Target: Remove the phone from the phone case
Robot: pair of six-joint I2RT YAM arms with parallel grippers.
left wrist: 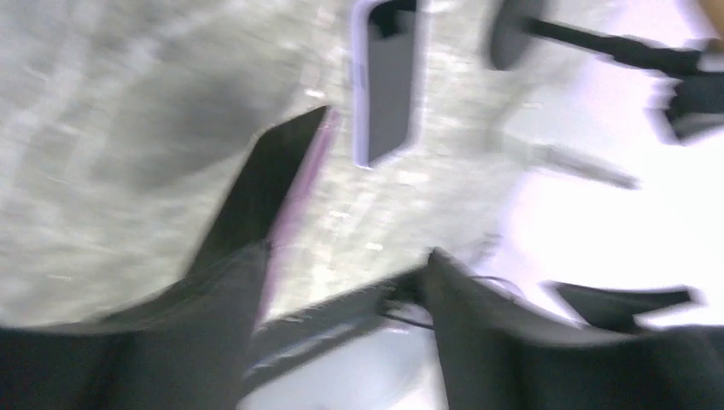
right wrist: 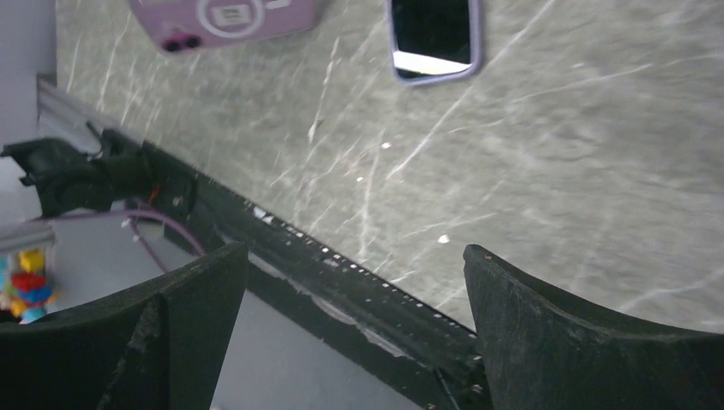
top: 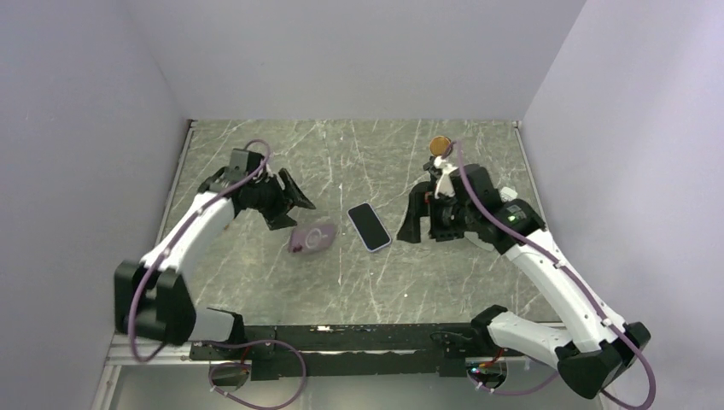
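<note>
A phone in a pinkish-purple case (top: 314, 237) is tilted, apparently off the table, below the fingertips of my left gripper (top: 299, 214), its back toward the top view. In the left wrist view its dark face and purple edge (left wrist: 299, 192) run down beside the left finger. Both left fingers are blurred and stand apart, with bare table showing between them; contact with the case cannot be made out. A second dark-screened phone with a lilac rim (top: 370, 227) lies face up on the table. To its right, my right gripper (top: 425, 232) stands open and empty.
A black stand with a round orange-brown top (top: 440, 146) is partly hidden behind the right arm. A pale flat object lies under that arm. The front of the marble table (top: 341, 286) is clear.
</note>
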